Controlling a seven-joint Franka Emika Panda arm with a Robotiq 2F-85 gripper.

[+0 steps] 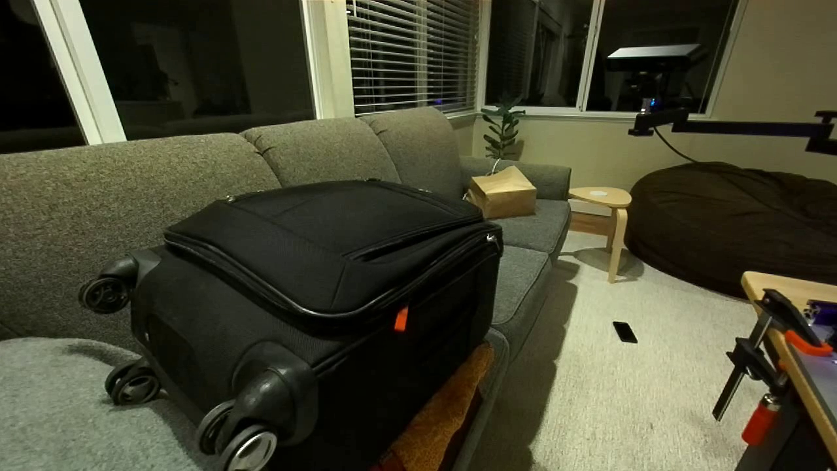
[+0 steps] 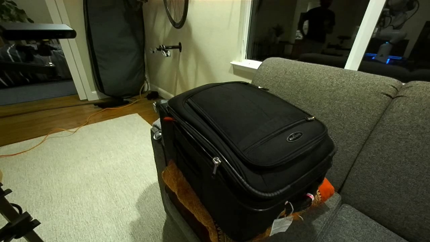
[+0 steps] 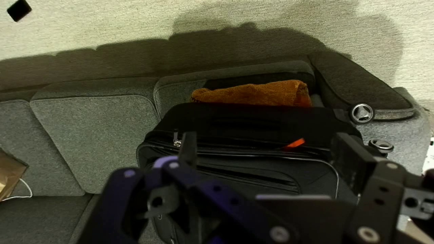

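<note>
A black wheeled suitcase lies flat on the couch, its front face up and its wheels towards the near end in exterior view 1. An orange tag hangs at the zipper along its side; a silver zipper pull shows near the other end of that side. In the wrist view my gripper is open over the suitcase, its fingers wide apart with nothing held. The orange tag appears between them, below. Neither exterior view shows the gripper directly.
Under the suitcase an orange-brown cloth sticks out. A paper bag rests farther along the grey couch. On the carpet lies a dark phone-like object. Clamps grip the table edge at right.
</note>
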